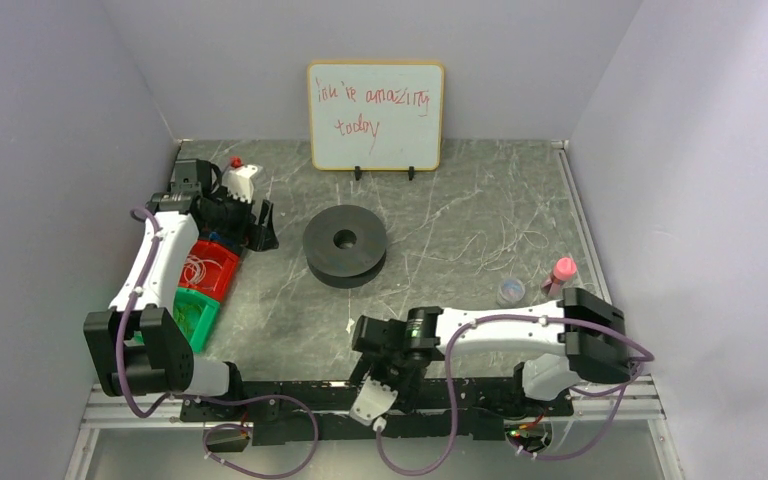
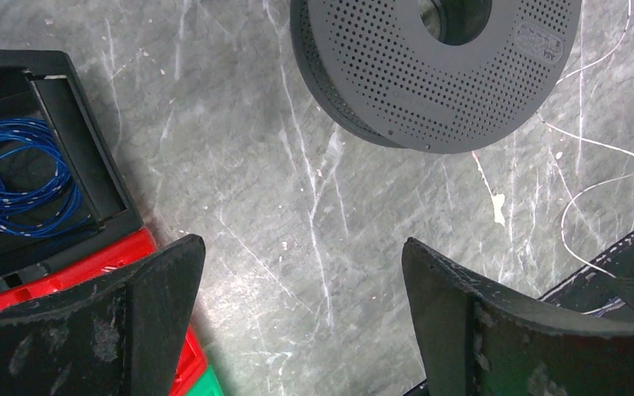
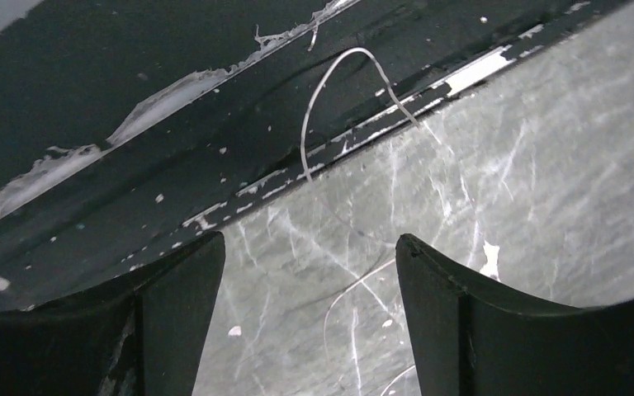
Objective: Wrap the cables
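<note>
A dark grey spool (image 1: 344,240) stands mid-table. A thin white cable runs from it to the front edge; in the right wrist view its loop (image 3: 305,115) lies over the black edge. My left gripper (image 1: 258,225) hangs open at the left, spool ahead of it. My right gripper (image 1: 370,375) is over the front edge, its fingers apart around the loop's view, nothing visibly held. Coils of blue cable (image 2: 12,165), white cable (image 1: 198,268) and green cable (image 1: 185,318) lie in trays at the left.
A whiteboard (image 1: 376,115) stands at the back. A pink bottle (image 1: 561,275) and a clear cup (image 1: 510,292) are at the right. The table between spool and left trays is clear; walls enclose the sides.
</note>
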